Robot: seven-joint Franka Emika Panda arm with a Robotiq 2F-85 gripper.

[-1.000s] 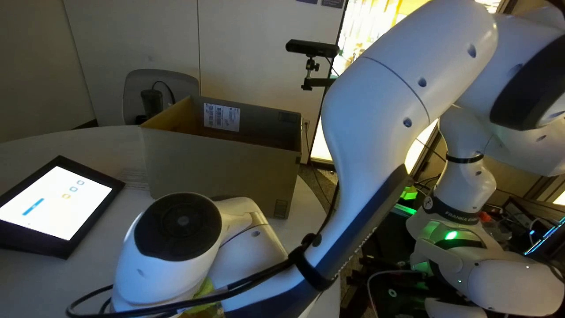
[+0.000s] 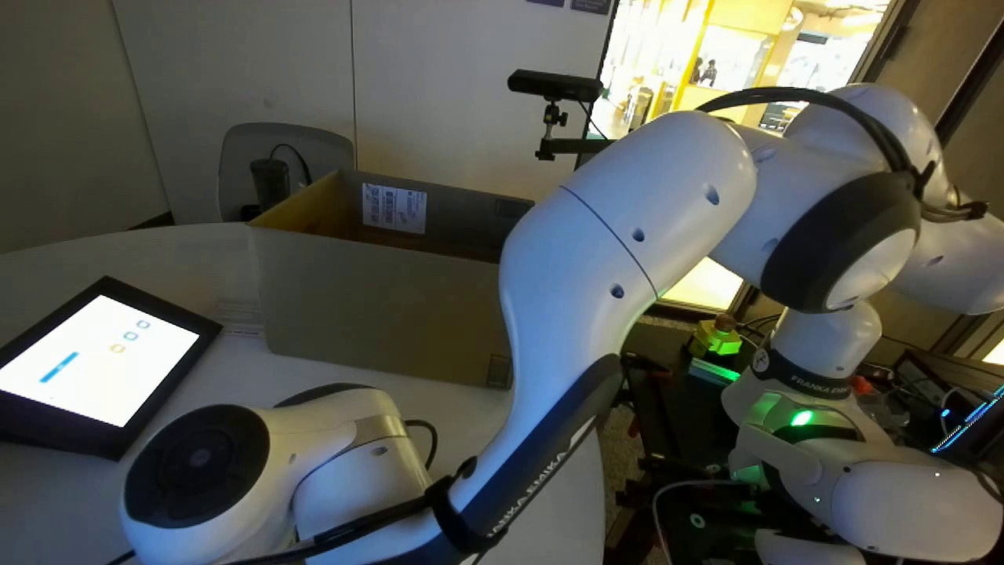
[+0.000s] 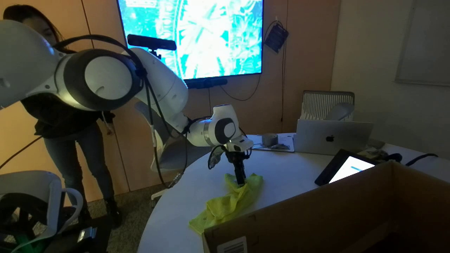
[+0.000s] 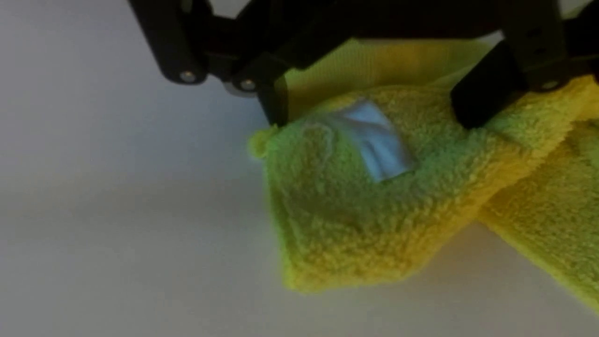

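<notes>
A yellow-green cloth [image 3: 227,205] lies crumpled on the white table, and my gripper [image 3: 240,183] points down into its far end. Seen from the wrist, the cloth [image 4: 348,224] has a pale tag [image 4: 377,140] on it. The fingers of my gripper stand apart over the cloth, the left one at its edge near a small yellow loop and the right one [image 4: 488,92] against the pile. The fingers are part open, and cloth shows between and beneath them. In the first exterior view the arm hides both gripper and cloth.
An open cardboard box [image 2: 376,301] stands on the table near the cloth. A tablet [image 2: 103,367] with a lit screen lies beyond it, and a laptop [image 3: 333,137] is at the back. Bare table [image 3: 177,219] shows left of the cloth. A person [image 3: 76,139] stands behind the arm.
In the first exterior view the arm has moved left and lower. The cloth patch that showed beneath the arm is now hidden, and the arm covers the box's right end.
</notes>
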